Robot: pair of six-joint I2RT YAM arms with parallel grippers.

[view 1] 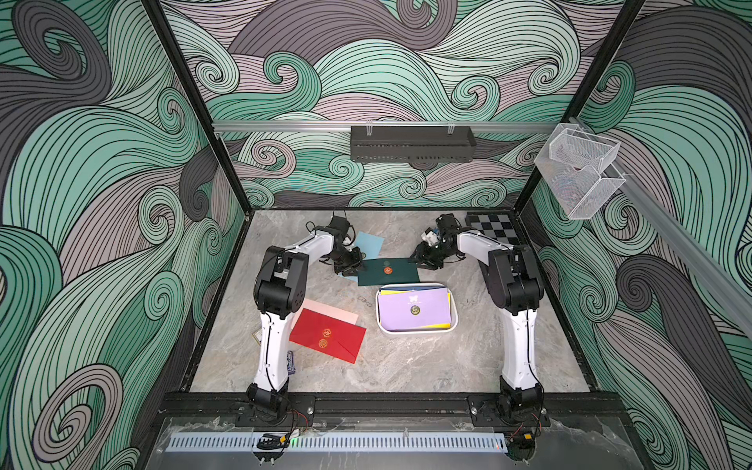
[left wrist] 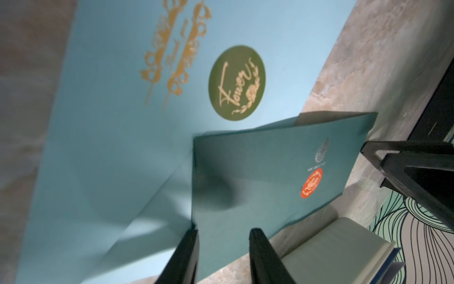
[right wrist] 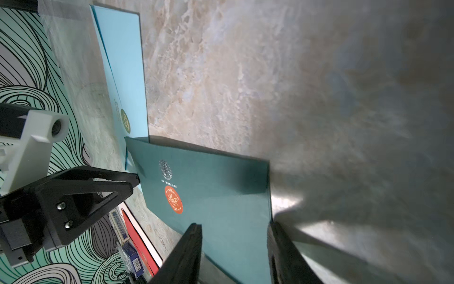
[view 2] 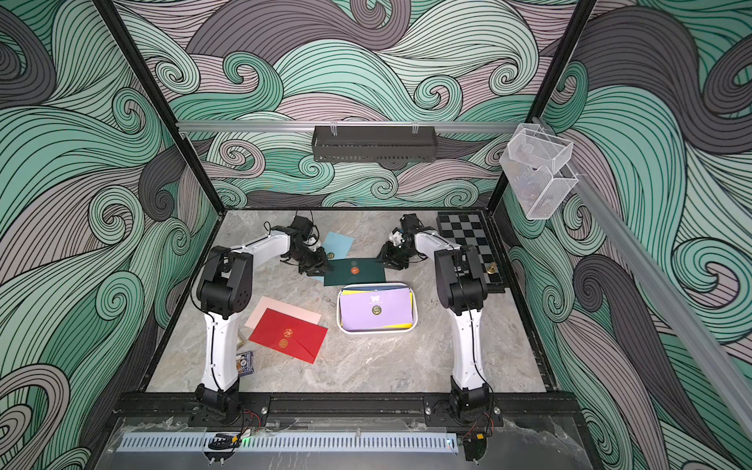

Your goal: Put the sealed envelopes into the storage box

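A dark green envelope with an orange seal (view 1: 388,271) lies on the table behind the white storage box (view 1: 417,333). In the left wrist view, my left gripper is part open over the green envelope's left edge. At its right end my right gripper stands open, its fingertips either side of the envelope's edge. A light blue envelope (left wrist: 127,118) lies partly beneath the green one. A lilac envelope (view 1: 399,308) tops those inside the box. Red (view 1: 337,337) and pink (view 1: 334,310) envelopes overlap at the front left.
A chessboard (view 2: 463,235) stands at the back right. Small boxed items, among them a blue pack (view 2: 245,362), lie by the left arm. Bare table surrounds the storage box at its front and right.
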